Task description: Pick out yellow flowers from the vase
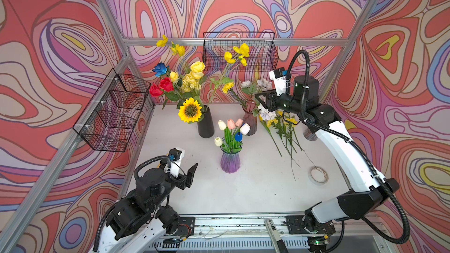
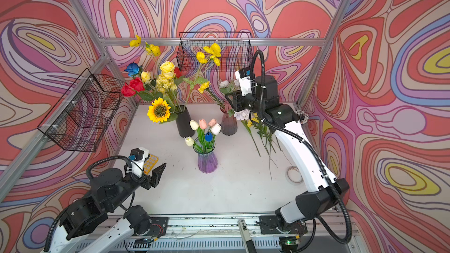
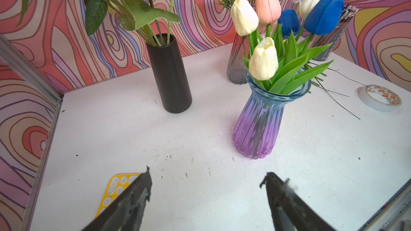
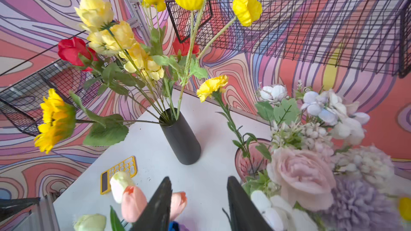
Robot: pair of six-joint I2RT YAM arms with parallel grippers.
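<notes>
The black vase (image 4: 182, 143) holds yellow roses (image 1: 196, 70), yellow blooms (image 1: 241, 51), a sunflower (image 1: 189, 110), red and blue roses. A yellow carnation (image 4: 212, 87) leans from the pink glass vase (image 1: 249, 124) among white and pink flowers. My right gripper hangs near that vase, fingers apart with nothing clearly between them. My left gripper stands open and empty over the front left of the table. Loose yellow flowers (image 1: 290, 120) lie on the table at the right.
A purple vase of tulips (image 1: 230, 159) stands mid-table. A tape roll (image 1: 326, 174) lies at right, a yellow gridded object (image 3: 117, 179) at front left. Wire baskets (image 1: 96, 126) hang left and back. The front of the table is mostly clear.
</notes>
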